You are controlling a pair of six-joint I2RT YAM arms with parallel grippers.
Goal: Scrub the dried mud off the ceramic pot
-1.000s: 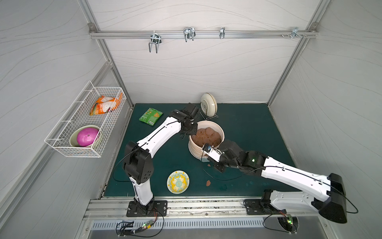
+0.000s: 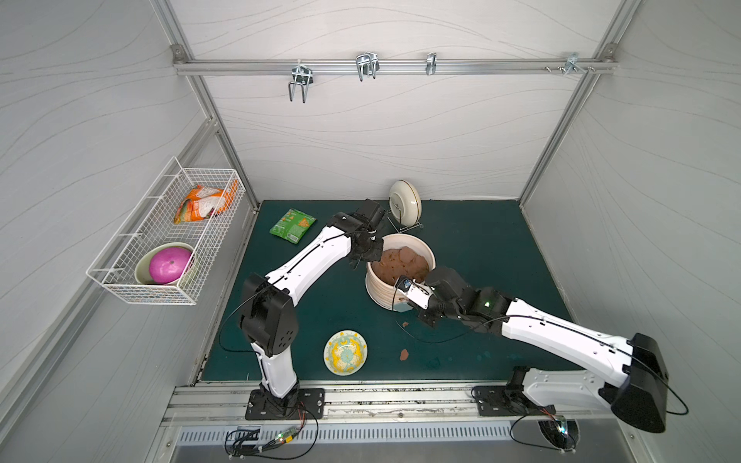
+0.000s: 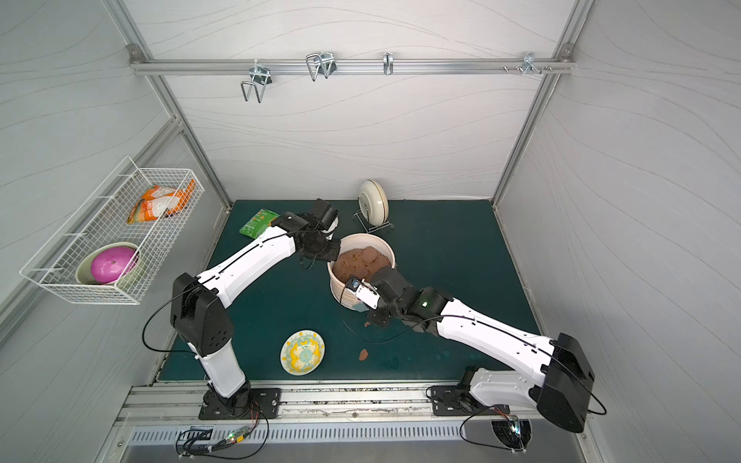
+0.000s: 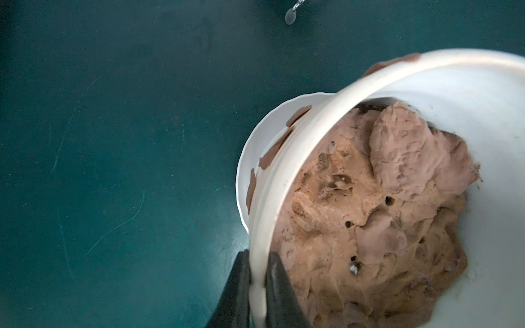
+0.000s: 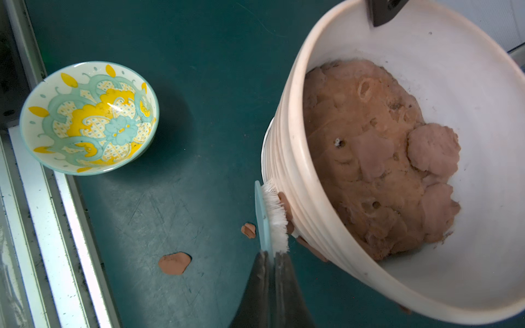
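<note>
The pale ceramic pot (image 2: pixel 379 290) stands on a white saucer (image 4: pixel 247 143), with reddish-brown soil (image 5: pixel 377 169) inside. In the left wrist view, dried mud patches (image 4: pixel 276 148) cling to its outer wall. My left gripper is shut on the pot's rim, one finger inside and one outside. The light-blue brush (image 5: pixel 263 216) is gripped by my right gripper, its white bristles facing the pot's near wall beside a mud patch (image 5: pixel 285 212). Whether the bristles press on that patch is hard to tell. Loose mud flakes (image 5: pixel 175 263) lie on the table.
A yellow-patterned bowl (image 2: pixel 345 352) sits near the front edge. Behind the pot, a plate (image 2: pixel 405 203) stands in a rack, and a green packet (image 2: pixel 292 225) lies back left. On the left wall hangs a wire basket (image 2: pixel 146 291). The table's right side is clear.
My right arm moved slightly at the pot's near side, brush in its gripper. The left arm and the pot have stayed put.
</note>
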